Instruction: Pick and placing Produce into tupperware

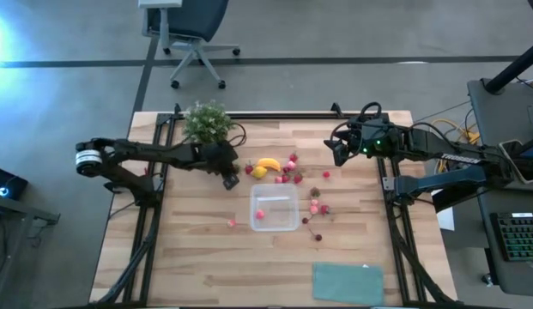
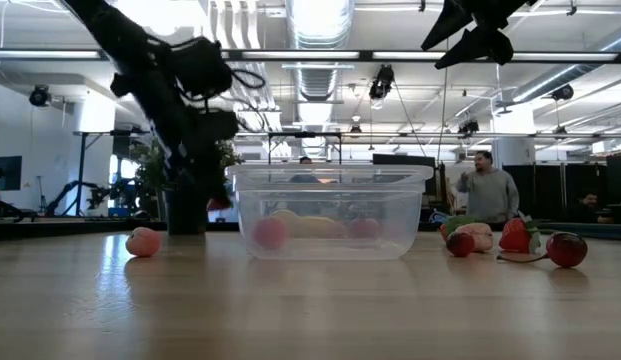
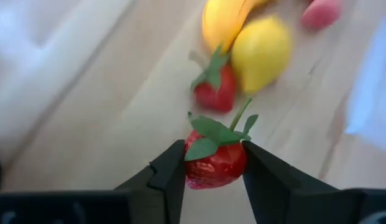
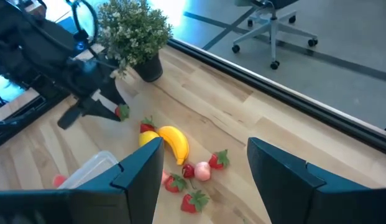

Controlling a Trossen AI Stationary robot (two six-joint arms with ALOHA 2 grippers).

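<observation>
Pinched between the fingertips of my left gripper is a red strawberry (image 3: pixel 219 167) with green leaves, its stem pointing up. In the high view that gripper is left of the clear tupperware (image 1: pixel 253 215), which has one pink fruit (image 1: pixel 260 214) inside. Another strawberry (image 3: pixel 216 93), a yellow lemon (image 3: pixel 261 53) and a banana (image 3: pixel 220 22) lie beyond the held one. The right gripper is open and empty, up at the table's right side. Several more fruits, such as a strawberry (image 4: pixel 194 201), lie behind and right of the container.
A potted plant (image 1: pixel 208 123) stands at the back left, close to the left arm. One pink fruit (image 1: pixel 231 223) rests just left of the container. A teal cloth (image 1: pixel 348 283) lies at the front right. The front left of the table is bare.
</observation>
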